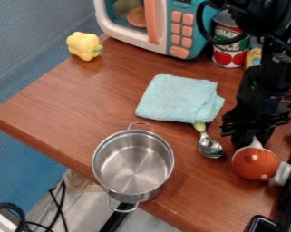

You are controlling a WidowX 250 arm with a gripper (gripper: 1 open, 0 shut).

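My black gripper (pixel 250 136) hangs at the right side of the wooden table, low over an orange-red round object (pixel 254 164) with a pale top, which sits at the table's right edge. The fingertips reach down to its top; whether they are shut on it is hard to tell. A steel pot (pixel 131 168) stands at the front middle. A spoon (pixel 210 146) lies left of the gripper, beside a folded light-blue cloth (pixel 178 98).
A toy microwave (pixel 160 23) and cans (pixel 230 53) stand at the back. A yellow pepper (pixel 84 45) sits at the back left. Black equipment (pixel 286 208) lines the right edge. The left of the table (pixel 63 113) is clear.
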